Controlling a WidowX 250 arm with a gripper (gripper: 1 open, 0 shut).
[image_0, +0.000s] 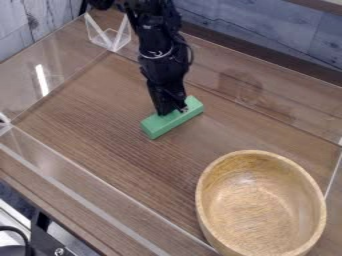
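A black robot arm reaches down from the top middle, its gripper low over a green rectangular block on the wooden table. The gripper tips are at the block's upper left side; whether they are shut on it is too small and dark to tell.
A large round tan bowl stands at the lower right. The wooden table is clear to the left and behind on the right. Walls border the back and the upper left, and some dark cable shows at the bottom left corner.
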